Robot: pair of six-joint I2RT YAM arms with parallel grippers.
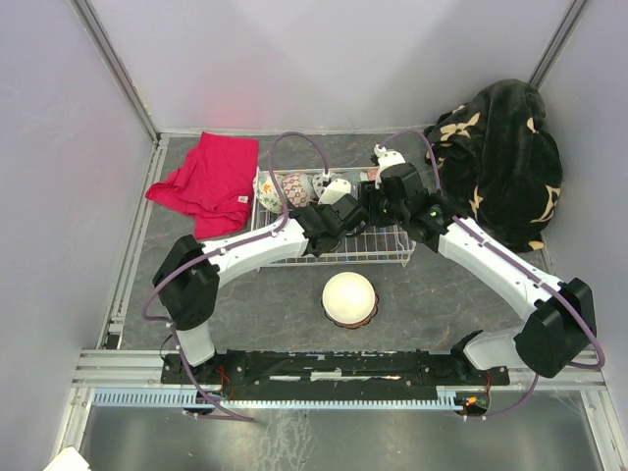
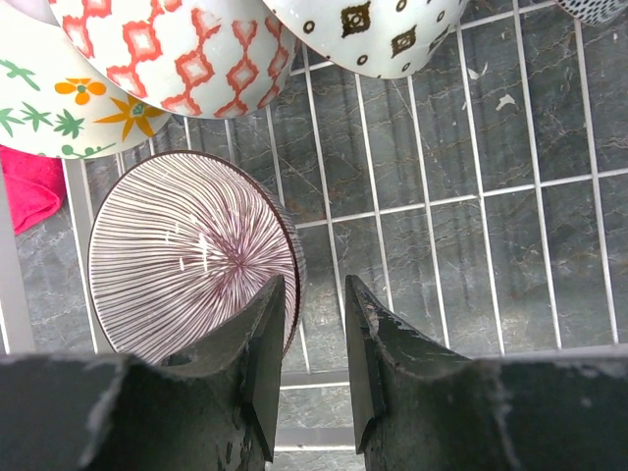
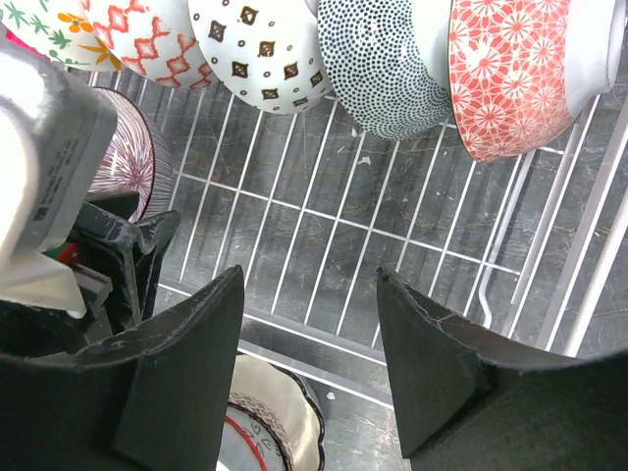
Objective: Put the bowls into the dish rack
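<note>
The bowl with thin dark purple lines point(image 2: 186, 245) rests tilted in the wire dish rack point(image 1: 343, 257), in its front left part. My left gripper is open at the right side of this bowl; one of its fingers overlaps the bowl in view, and the bowl's right rim lies between them. Over the bare wires of the rack's right part, my right gripper stands open and empty. Along the back row lean a floral bowl point(image 2: 59, 88), a red-diamond bowl point(image 2: 186, 54), a black-diamond bowl point(image 3: 260, 54), a black-dotted bowl point(image 3: 383, 78) and a red flower-patterned bowl point(image 3: 510, 83).
More bowls point(image 1: 348, 297) are stacked on the grey table before the rack. A red cloth point(image 1: 211, 186) lies to the left, a dark flowered blanket point(image 1: 500, 162) to the right. Both grippers are close together above the rack.
</note>
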